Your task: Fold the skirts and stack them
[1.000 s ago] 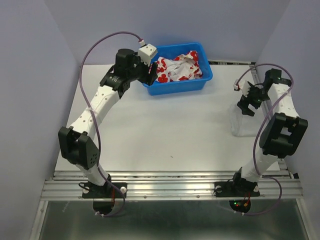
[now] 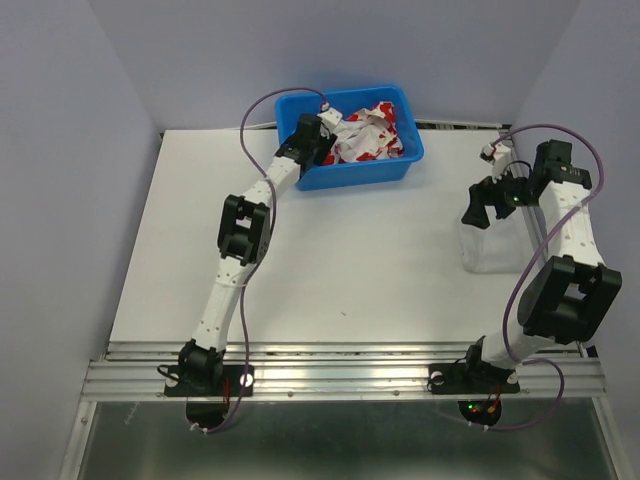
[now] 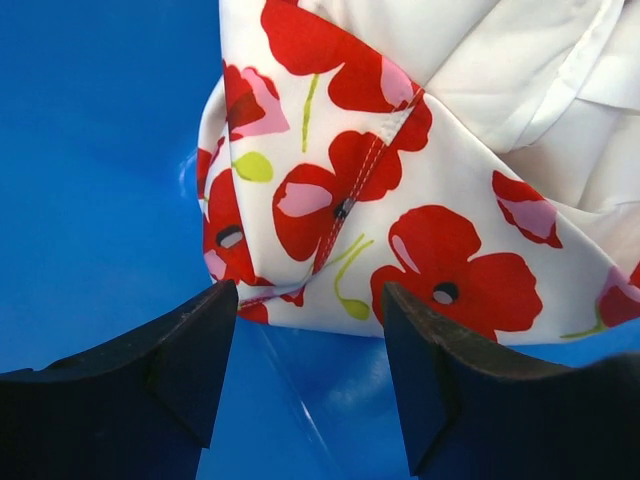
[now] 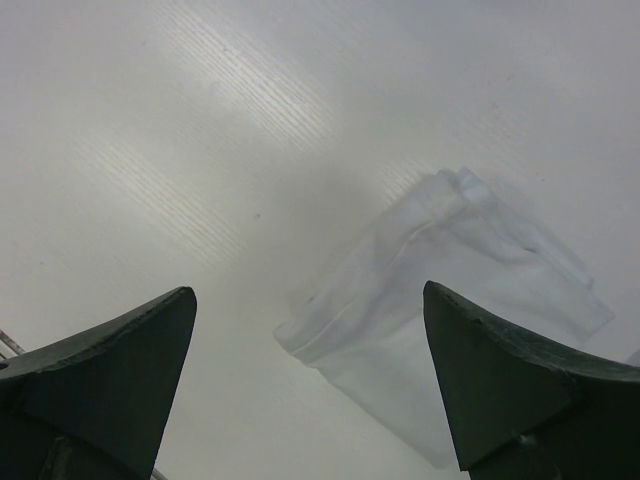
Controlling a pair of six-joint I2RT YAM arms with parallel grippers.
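Observation:
A white skirt with red flowers (image 2: 368, 132) lies crumpled in the blue bin (image 2: 362, 174). My left gripper is open over the bin, and the lower edge of the flowered cloth (image 3: 450, 260) lies just beyond and between its fingertips, not gripped. On the right of the table a white folded cloth (image 2: 492, 248) lies flat. Above its upper left part my right gripper (image 2: 476, 218) hangs open. In the right wrist view the white cloth (image 4: 400, 290) shows beyond the parted fingers, with nothing held between them.
The white table (image 2: 330, 270) is bare in the middle and on the left. Behind the bin rises a grey wall (image 2: 330, 45), with another wall (image 2: 590, 110) close to the right arm.
The left arm has swung right and in over the bin, its gripper ending lower among the flowered cloth. My right gripper rose. Both cloths look unmoved.

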